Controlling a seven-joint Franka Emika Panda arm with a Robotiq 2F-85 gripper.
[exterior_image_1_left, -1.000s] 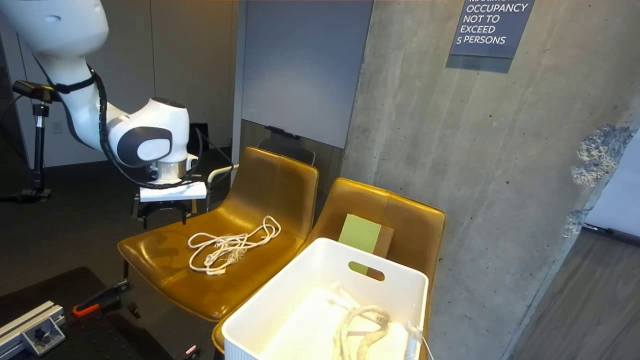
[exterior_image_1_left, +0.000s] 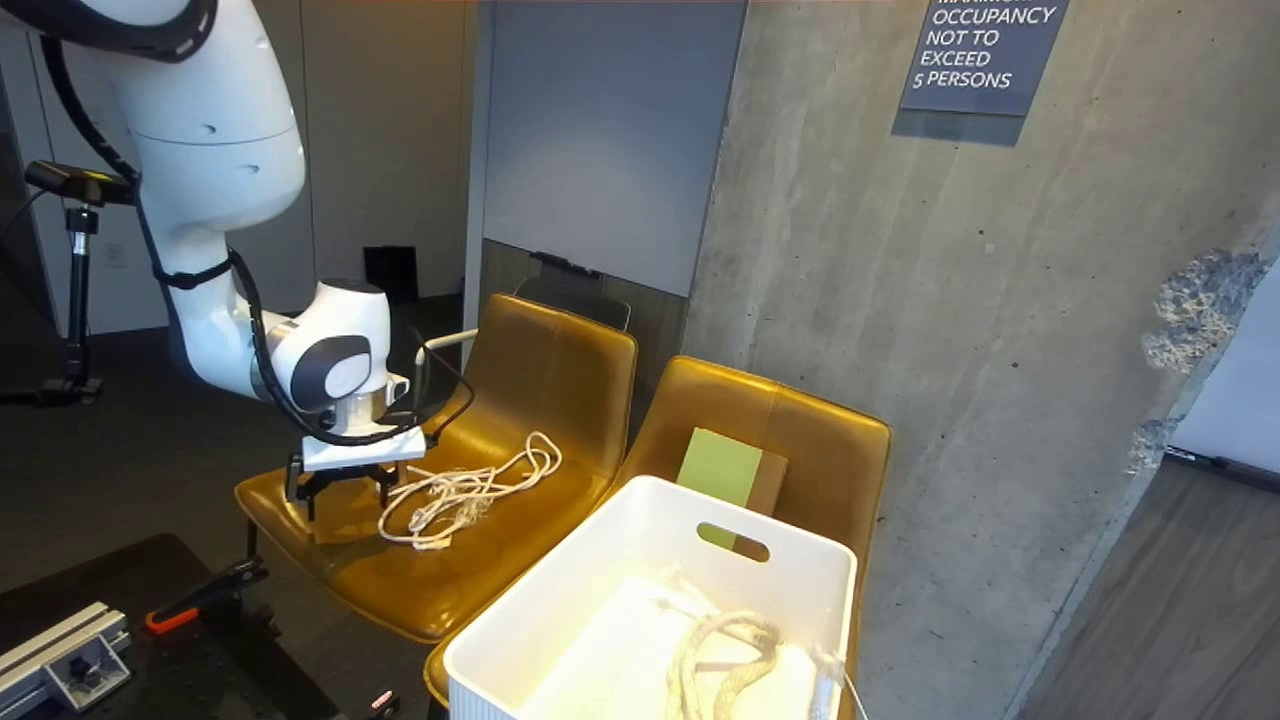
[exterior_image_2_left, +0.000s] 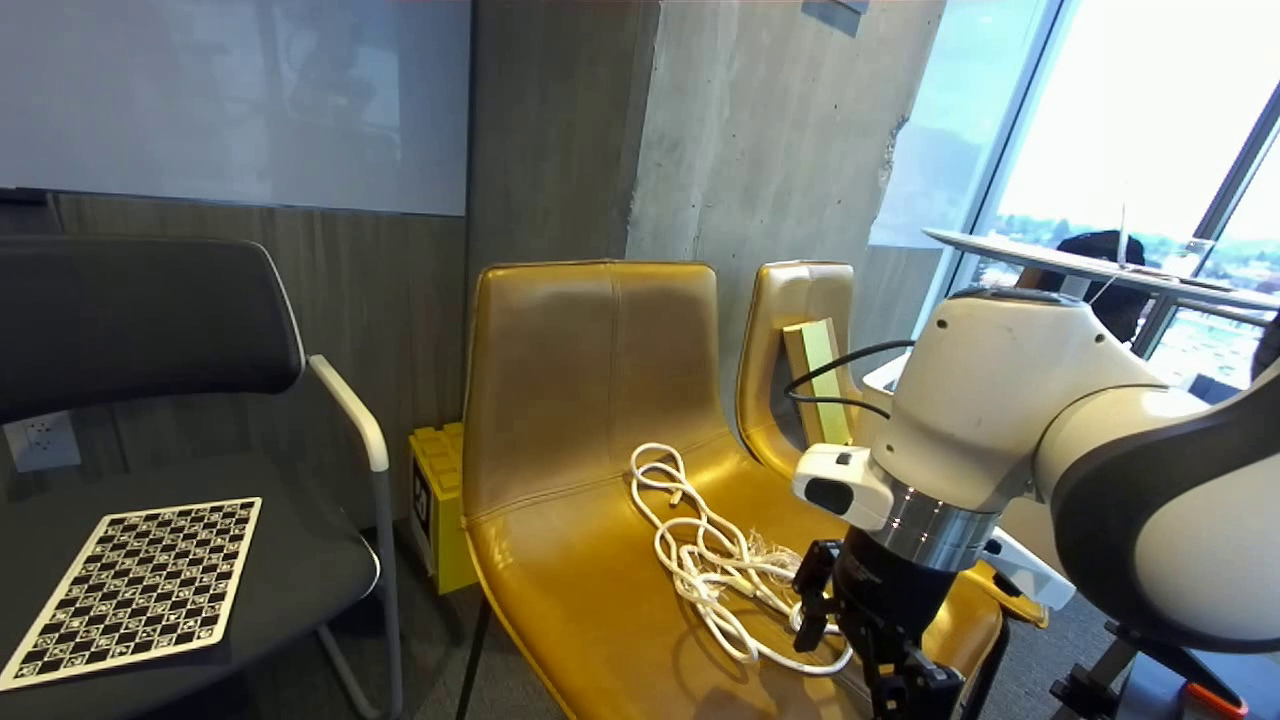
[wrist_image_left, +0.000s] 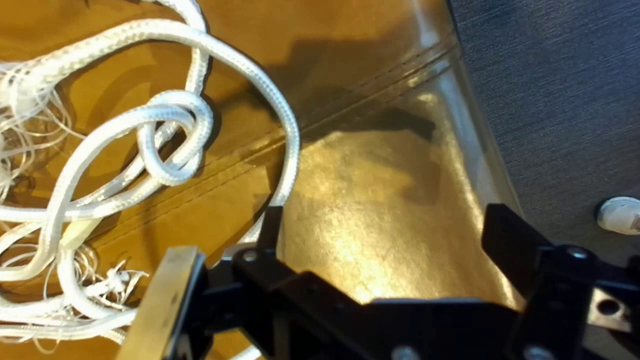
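A knotted white rope (exterior_image_1_left: 462, 496) with frayed strands lies loosely coiled on the seat of a tan leather chair (exterior_image_1_left: 540, 360). My gripper (exterior_image_1_left: 341, 485) stands open just over that seat, at the rope's left edge in exterior view 1. In the wrist view, one curved strand of the rope (wrist_image_left: 292, 141) runs down behind the left finger of my gripper; the space between the fingers shows bare leather. From exterior view 2, the rope (exterior_image_2_left: 720, 564) spreads across the seat beside my gripper (exterior_image_2_left: 852, 636), whose fingers are partly dark against the background.
A white bin (exterior_image_1_left: 564, 576) with another rope (exterior_image_1_left: 720, 660) inside stands on the neighbouring tan chair. A green-and-brown block (exterior_image_1_left: 732, 468) leans behind it. A black chair (exterior_image_2_left: 144, 324) holds a checkered board (exterior_image_2_left: 144, 588). The seat's left part is bare.
The arm has come down and a little to the right, bringing the open gripper from above the seat's left edge close to the rope. The rope looks unmoved.
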